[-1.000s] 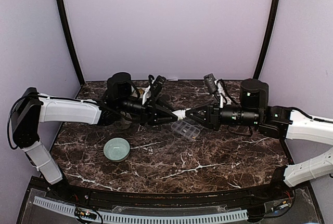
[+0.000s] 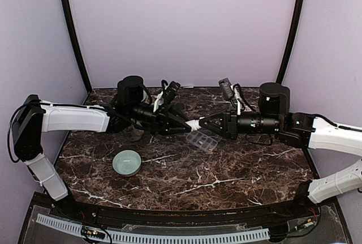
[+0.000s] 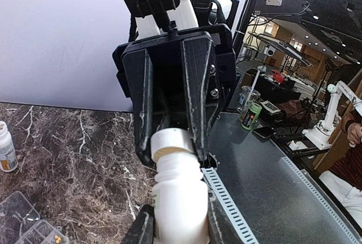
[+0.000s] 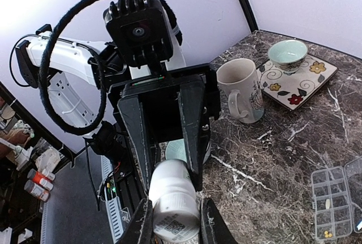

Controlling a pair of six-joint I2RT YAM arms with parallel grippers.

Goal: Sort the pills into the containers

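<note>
Over the middle of the table, a white pill bottle (image 3: 180, 204) is gripped at its body by my left gripper (image 2: 188, 127). My right gripper (image 2: 203, 121) is shut on the white cap (image 3: 171, 138). In the left wrist view the cap sits tilted at the threaded neck, its tan underside showing. The right wrist view has the ridged cap (image 4: 176, 221) in front of the bottle (image 4: 169, 176). Below stands the clear pill organizer (image 2: 202, 141), with yellow pills (image 4: 327, 234) and a white pill (image 4: 327, 204) in its compartments. The bottle's contents are hidden.
Another white bottle (image 3: 7, 152) stands upright on the marble table. A green bowl (image 2: 126, 163) rests at front left. Around the left arm are a mug (image 4: 242, 85) and a small bowl (image 4: 287, 55) on a flowered tile (image 4: 317, 78). The front right table is clear.
The right gripper has shifted slightly left and toward the back. The left arm has barely moved, and both grippers stay shut around the bottle and cap.
</note>
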